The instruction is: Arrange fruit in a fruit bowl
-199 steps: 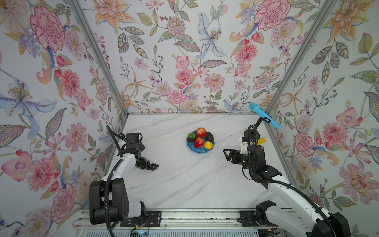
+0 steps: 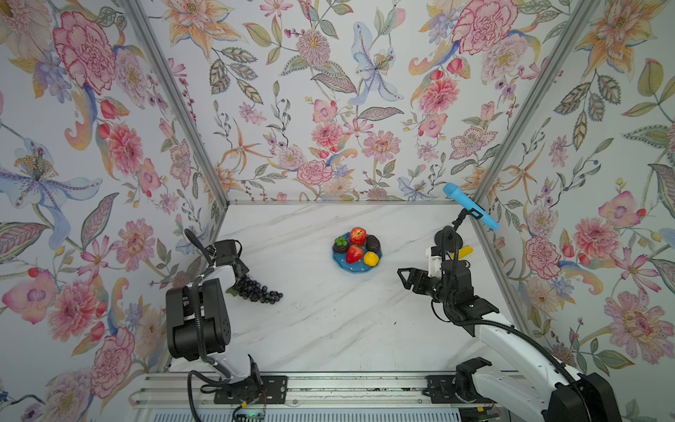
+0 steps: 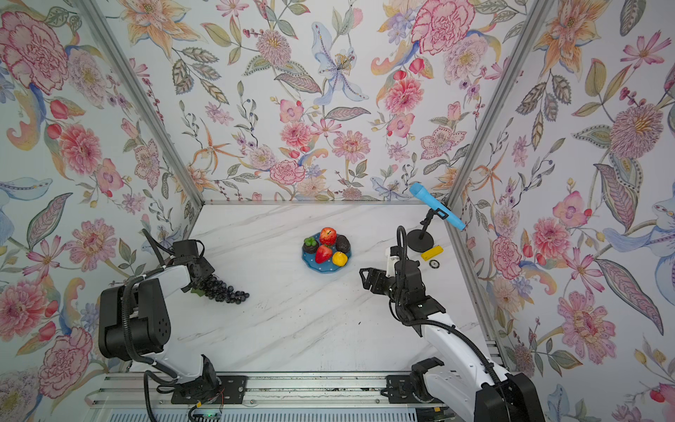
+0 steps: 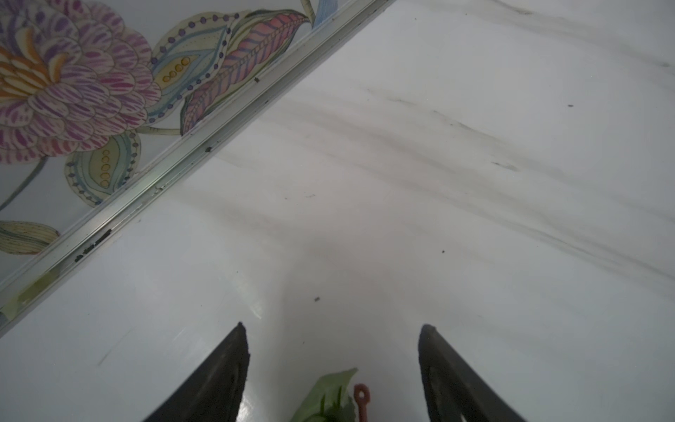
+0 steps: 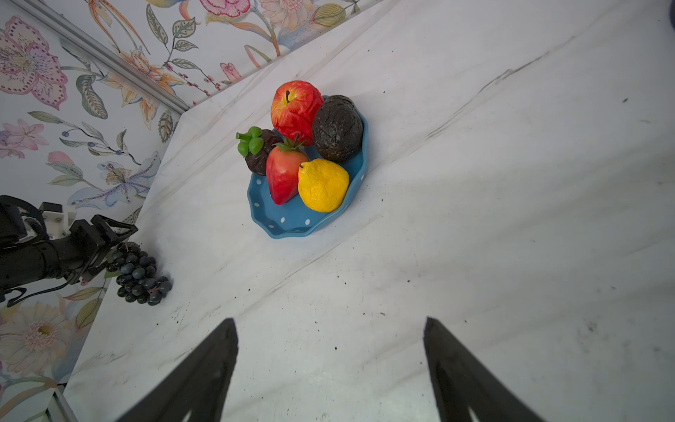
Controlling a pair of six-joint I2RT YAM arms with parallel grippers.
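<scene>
A bunch of dark grapes [image 2: 261, 291] [image 5: 138, 275] lies on the table at the left. Right over its leafy end is my left gripper, pointing downward with fingers apart. Low in the left wrist view, the bunch's green leaf [image 4: 325, 397] and a brown stem show between those fingers; the grapes themselves are out of that view. Near the table's middle, the blue bowl [image 5: 281, 226] holds a red apple [image 5: 295, 105], strawberry [image 5: 284, 172], yellow lemon [image 5: 323, 186], dark avocado [image 5: 339, 128] and mangosteen [image 5: 258, 149]. My right gripper is open and empty, right of the bowl.
A blue microphone [image 3: 437, 205] on a black stand is at the back right, with a yellow block [image 3: 432, 252] and a small round black item [image 3: 434, 264] beside it. Close to the left arm runs the left wall. Table between grapes and bowl is clear.
My left arm has come down over the grapes' leafy end, shifting slightly left, and covers less of the bunch. Bowl and fruit have not moved; the right arm has barely shifted.
</scene>
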